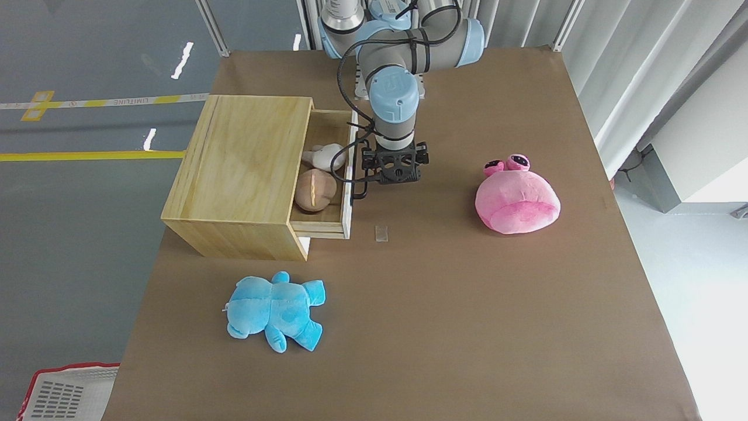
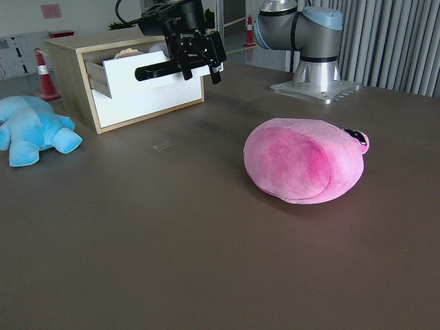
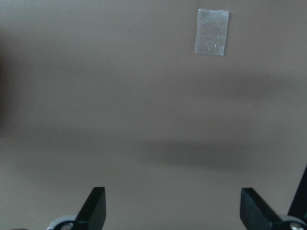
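Note:
A wooden box (image 1: 231, 161) has its drawer (image 2: 148, 86) pulled out, holding a white plush toy (image 1: 329, 155) and a tan one (image 1: 314, 188). My gripper hangs just outside the drawer's white front; in the wrist view its fingers are wide apart with bare table between them. A pink plush toy (image 1: 517, 200) lies to the right of it, and a blue plush bear (image 1: 273, 309) lies in front of the box.
The brown table (image 1: 491, 323) is clear between the box and the pink toy and at the front right. A small clear patch (image 3: 211, 31) is on the table by the drawer.

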